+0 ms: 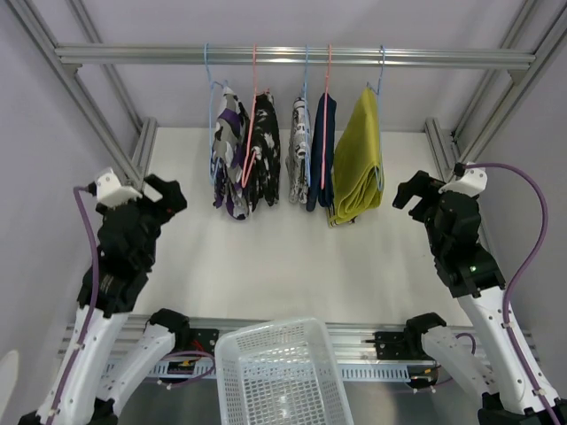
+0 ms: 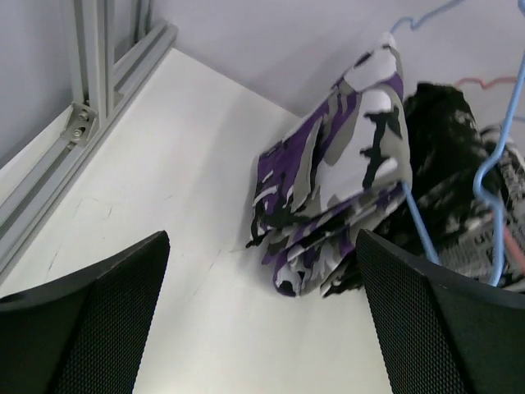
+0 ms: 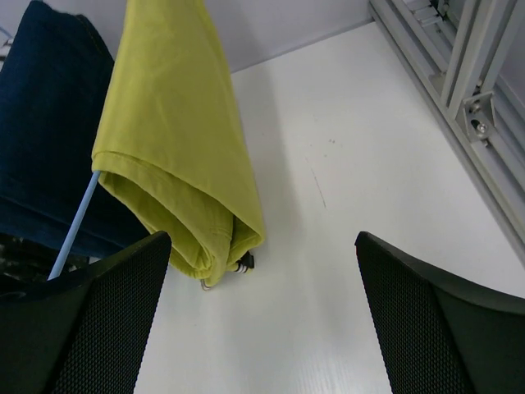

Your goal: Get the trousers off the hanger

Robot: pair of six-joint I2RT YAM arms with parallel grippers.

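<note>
Five folded garments hang on hangers from the rail (image 1: 297,55): purple-grey patterned trousers (image 1: 229,146) (image 2: 361,139), black-and-white ones (image 1: 264,142), a grey patterned one (image 1: 297,150), a navy one (image 1: 319,164) (image 3: 41,123) and olive-yellow trousers (image 1: 359,159) (image 3: 172,123). My left gripper (image 1: 159,195) stands open to the left of the row, facing the purple trousers on a blue hanger (image 2: 492,213). My right gripper (image 1: 416,190) stands open to the right, facing the yellow trousers. Both grippers are empty and apart from the cloth.
A white plastic basket (image 1: 279,332) sits at the front centre, below the board (image 1: 292,274). Aluminium frame posts (image 2: 98,66) (image 3: 467,66) border both sides. The board under the garments is clear.
</note>
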